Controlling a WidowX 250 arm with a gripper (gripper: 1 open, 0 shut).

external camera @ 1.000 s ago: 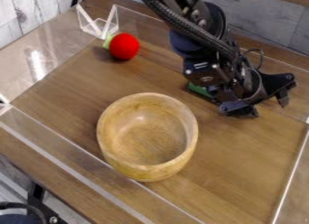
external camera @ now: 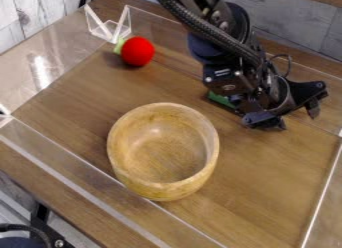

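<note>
My black arm reaches down from the top to the right side of the wooden table, where the gripper [external camera: 286, 104] hangs low over the surface; its fingers point right and down, and whether anything is between them is unclear. A green object [external camera: 221, 98] lies partly hidden behind the gripper. A yellow wooden bowl [external camera: 164, 177] sits in the lower middle, and a red round object [external camera: 136, 52] with a pale green part lies at the upper left.
A clear wire or plastic holder [external camera: 108, 23] stands at the top left. Clear rims border the table [external camera: 267, 182]. Bare wood lies right of the bowl and at the left.
</note>
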